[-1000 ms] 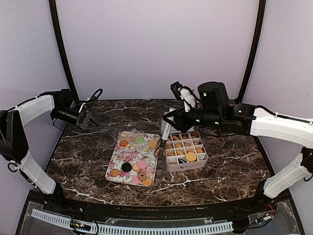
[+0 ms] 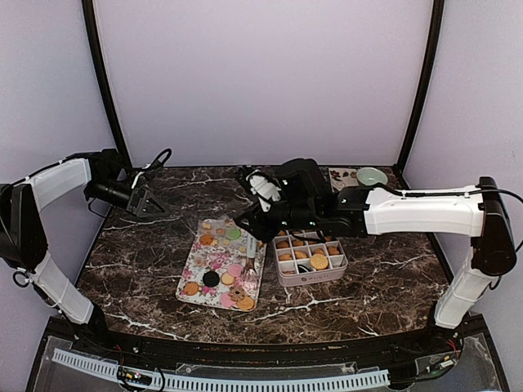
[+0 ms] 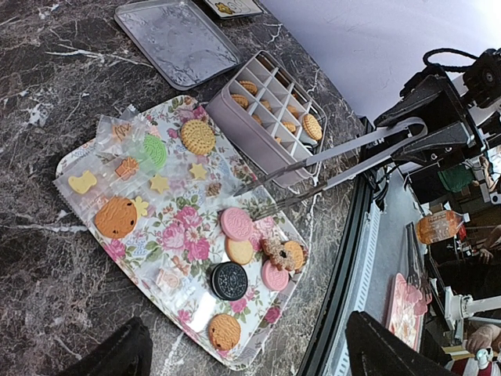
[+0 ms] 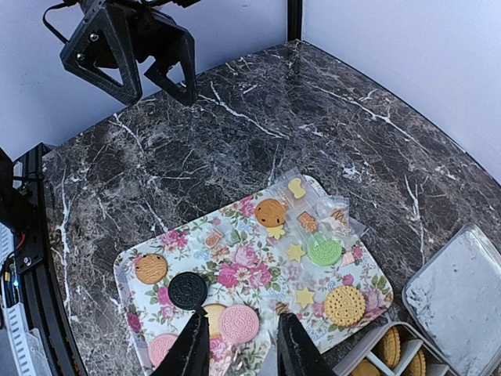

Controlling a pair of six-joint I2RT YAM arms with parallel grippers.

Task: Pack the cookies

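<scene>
A floral tray (image 3: 160,254) holds cookies: a pink cookie (image 3: 236,224), a black cookie (image 3: 229,280), small star-shaped ones and bagged pieces. To its right stands a divided box (image 2: 310,274), partly filled with cookies. My right gripper carries long metal tong-like fingers, part open, low over the tray by the pink cookie; nothing clearly shows between them. My left gripper (image 2: 147,204) hangs open and empty over the bare table, left of the tray.
A metal tray (image 3: 172,43) lies behind the box, with a green bowl (image 2: 372,176) at the back right. The table's left part is clear.
My right arm has moved left and lower, from over the box to over the floral tray. The left arm looks unmoved.
</scene>
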